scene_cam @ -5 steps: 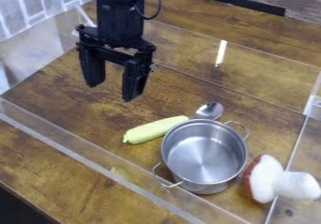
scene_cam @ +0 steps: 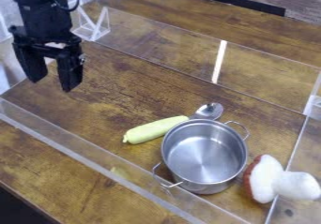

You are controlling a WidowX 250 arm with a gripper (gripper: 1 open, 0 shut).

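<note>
My gripper (scene_cam: 51, 74) hangs at the upper left on its black arm, its two fingers pointing down over the wooden table, well apart from the objects. A pale yellow-green elongated item (scene_cam: 153, 129) lies near the middle. To its right is a steel pot (scene_cam: 204, 155) with two wire handles. A spoon (scene_cam: 211, 110) rests just behind the pot. A white and red item (scene_cam: 282, 181), possibly a toy mushroom, lies at the right.
The wooden table (scene_cam: 157, 54) is clear across the back and in the lower left. Transparent walls or edge strips run along the left, front and right of the work area.
The arm and gripper have moved left, from above the upper middle to the far upper left. The objects on the table lie as before.
</note>
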